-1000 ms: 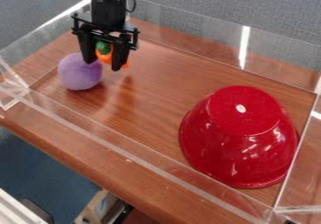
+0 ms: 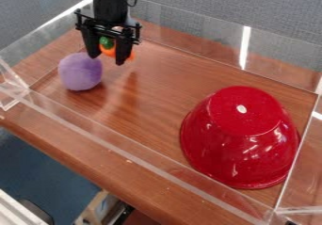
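Note:
A black gripper (image 2: 105,50) hangs over the upper left of the wooden board, its fingers pointing down around an orange and green object (image 2: 123,54), perhaps a carrot, that is mostly hidden behind it. Whether the fingers hold it, I cannot tell. Just below and left of the fingers sits a round purple object (image 2: 79,73) on the board. A large red bowl (image 2: 236,139) lies upside down at the right.
Clear low walls enclose the wooden board (image 2: 157,111) on its sides. The middle of the board is clear. A grey wall stands behind, and a dark floor lies at the lower left.
The gripper has shifted very slightly to the right. The purple object and the red bowl look unmoved.

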